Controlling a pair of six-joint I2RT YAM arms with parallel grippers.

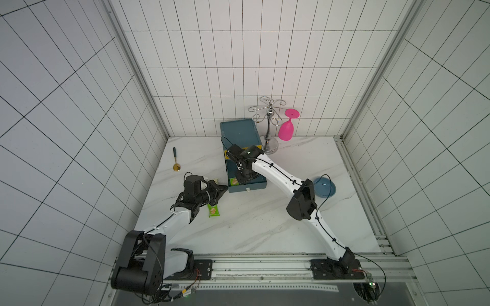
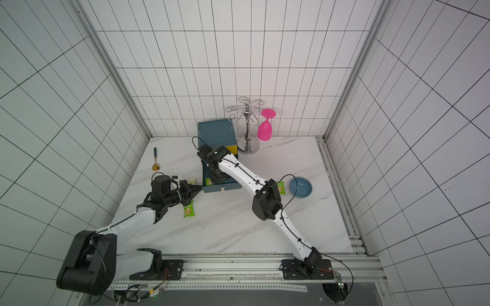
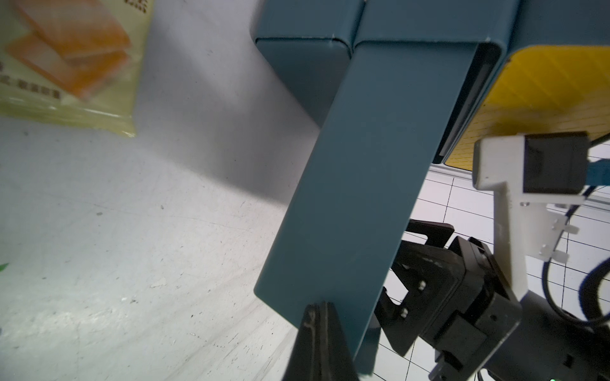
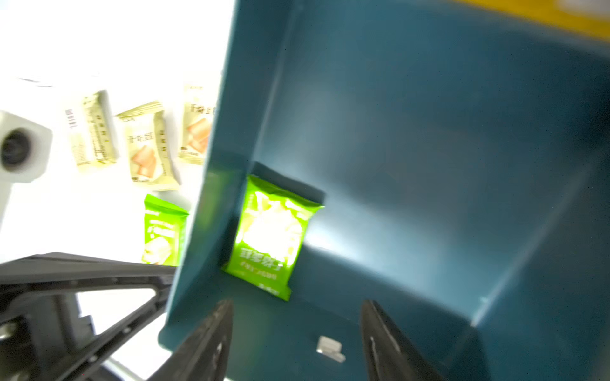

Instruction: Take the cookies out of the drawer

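The blue drawer point(image 1: 247, 187) is pulled out of its box. Inside, a green cookie pack point(image 4: 270, 235) lies against the side wall. My right gripper hangs over it inside the drawer, fingers apart and empty. My left gripper is shut beside the drawer's outer wall at the front left, nothing showing between its fingers. Outside the drawer, a green pack point(image 1: 213, 211) lies on the table, with several cream packs point(image 4: 147, 146) near it.
A chrome stand point(image 1: 269, 132) with a pink goblet point(image 1: 285, 130) stands behind. A spoon point(image 1: 176, 165) lies at left. A blue bowl point(image 2: 300, 187) and green pack point(image 2: 281, 187) are at right. The front table is clear.
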